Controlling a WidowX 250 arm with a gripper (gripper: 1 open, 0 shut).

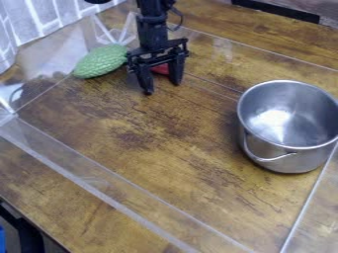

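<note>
The black robot gripper (pixel 161 77) hangs low over the wooden table at the back middle, its fingers reaching down near the surface. Just behind it is a red object (pixel 166 69), mostly hidden by the gripper. To the left lies a pale green textured object (pixel 99 62). I cannot tell whether the gripper is open or holds anything.
A large steel pot (pixel 288 126) stands at the right. The middle and front of the wooden table (pixel 145 173) are clear, with transparent sheeting along its edges. A white cloth (pixel 34 25) is at the back left.
</note>
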